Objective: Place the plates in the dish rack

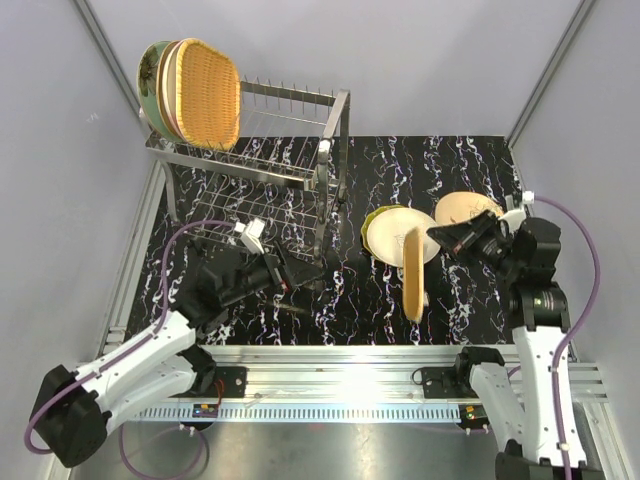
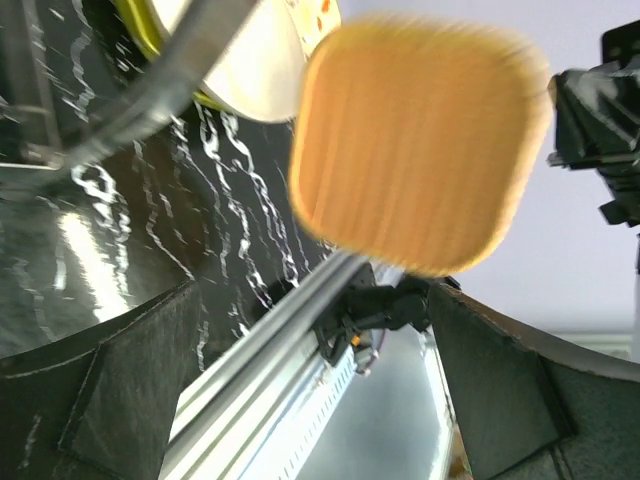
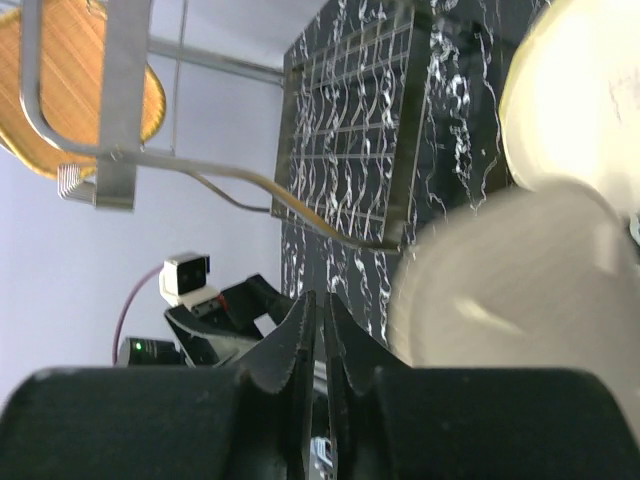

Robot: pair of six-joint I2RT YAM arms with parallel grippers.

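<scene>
A wicker plate (image 1: 413,278) stands on edge in the air in front of my right gripper (image 1: 430,237). It looks blurred in the left wrist view, where its woven face (image 2: 420,140) shows. In the right wrist view, the fingers (image 3: 300,345) are drawn nearly together with nothing visible between them, and the blurred plate (image 3: 500,290) lies to their right. My left gripper (image 1: 302,270) is open and empty, left of the plate. A white plate lies on a yellow-green plate on the counter. More plates (image 1: 465,207) sit behind the right gripper. The dish rack (image 1: 335,115) is at upper left.
Several plates (image 1: 207,95) stand on end at the left of the rack's upper tier. The rack's lower tier (image 1: 250,205) looks empty. Bare black counter (image 1: 350,300) lies in front of the stack, ending at a metal rail (image 1: 340,360).
</scene>
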